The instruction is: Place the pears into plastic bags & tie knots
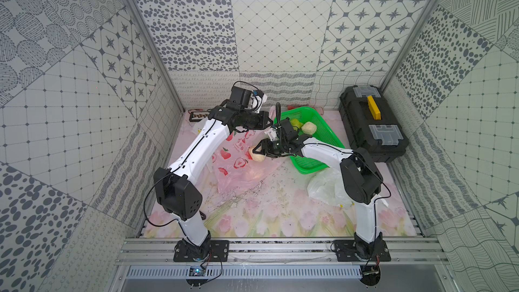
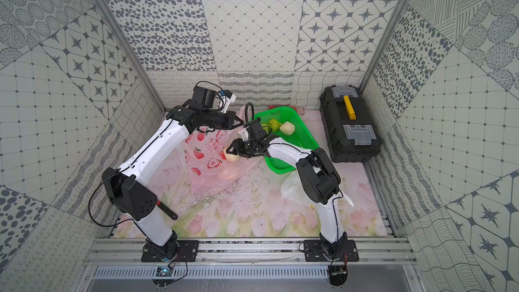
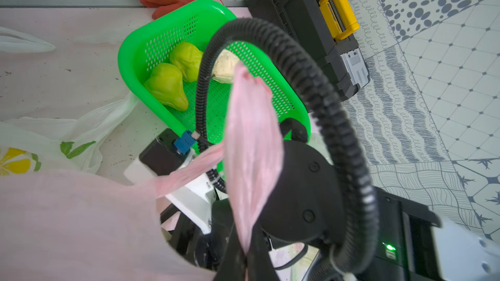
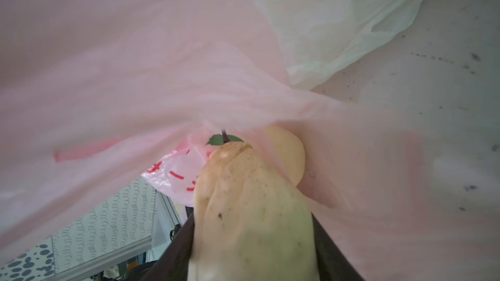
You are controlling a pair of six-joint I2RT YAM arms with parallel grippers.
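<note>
My left gripper [image 1: 263, 120] is shut on the raised handle of the pink plastic bag [image 3: 250, 140], above the open mouth. My right gripper [image 1: 259, 149] has reached into that bag with a pale pear [image 4: 250, 213] between its fingers; another pale round fruit [image 4: 286, 151] shows behind it in the right wrist view. The green basket [image 3: 130, 57] behind holds two green pears [image 3: 164, 85] and a pale one [image 3: 224, 67].
A black toolbox [image 1: 373, 124] stands right of the basket. A white plastic bag [image 1: 329, 186] lies at the front right. A red item [image 3: 164, 0] lies behind the basket. The front middle table is clear.
</note>
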